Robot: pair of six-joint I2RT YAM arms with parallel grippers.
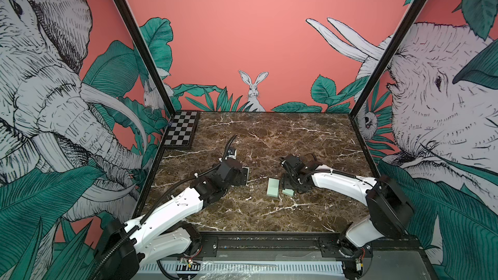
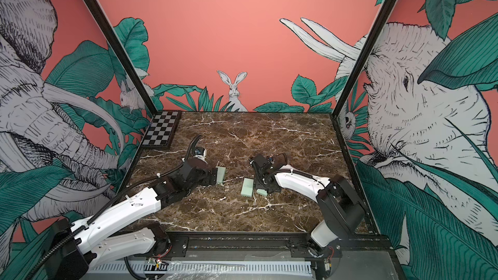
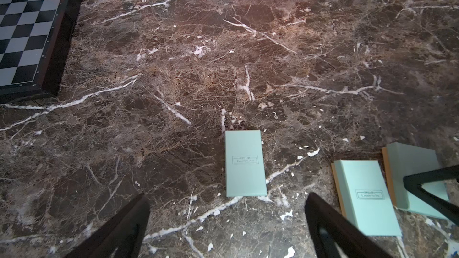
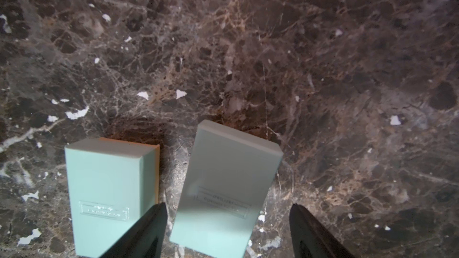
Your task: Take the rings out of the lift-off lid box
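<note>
Three mint-green lid boxes lie closed on the marble table: a left one (image 3: pixel 245 162), a middle one (image 3: pixel 366 198), and a right one (image 4: pixel 224 176), slightly angled beside the middle one (image 4: pixel 102 181). No rings show. My left gripper hangs over the table near the left box, open with nothing between its fingers. My right gripper is open above the right box, its fingers either side of that box in the wrist view; whether they touch it cannot be told.
A checkerboard (image 1: pixel 179 128) in a dark frame sits at the back left. The back of the marble table (image 1: pixel 269 129) is clear apart from the checkerboard.
</note>
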